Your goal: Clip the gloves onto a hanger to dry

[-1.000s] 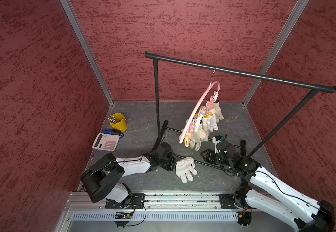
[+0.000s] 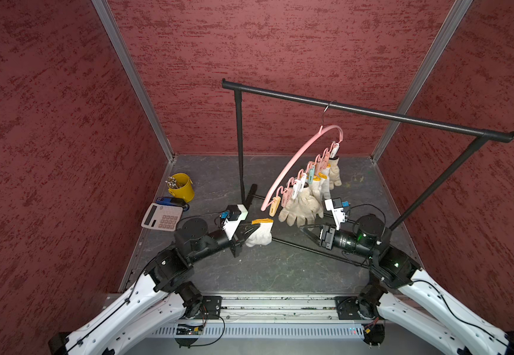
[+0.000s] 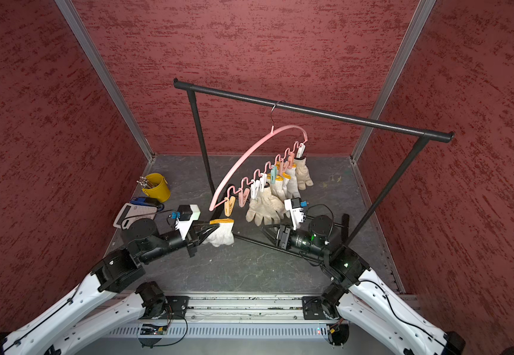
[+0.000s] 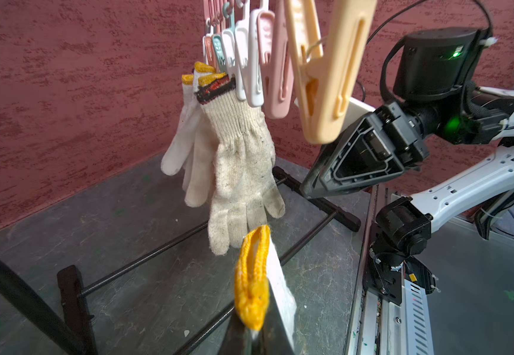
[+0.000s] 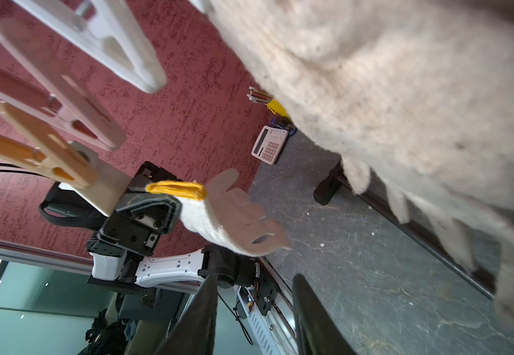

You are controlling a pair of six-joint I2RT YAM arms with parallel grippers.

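Note:
Pinched at its yellow cuff, a white glove [image 4: 283,295] hangs from my left gripper, which is shut on it. In the top left view this glove [image 2: 260,235] is held low, just below the near end of the pink hanger [image 2: 295,158]. The nearest peg on the hanger is a pale orange clothespin [image 4: 322,77], with nothing in it. Beside it hangs a pink clothespin [image 4: 275,65], also empty. My right gripper stands part open with nothing between its fingers, near the clipped beige glove [image 2: 301,207].
Several gloves hang clipped along the hanger's farther part. The black rack's upright [image 2: 239,142] and its base bars are close to both arms. A yellow cup [image 2: 181,187] and a calculator [image 2: 162,217] lie at the left. The front tabletop [image 2: 280,272] is clear.
The left arm has raised the white glove from low over the front of the table toward the hanger's near end. The hanger has swung round; the right gripper has shifted slightly left.

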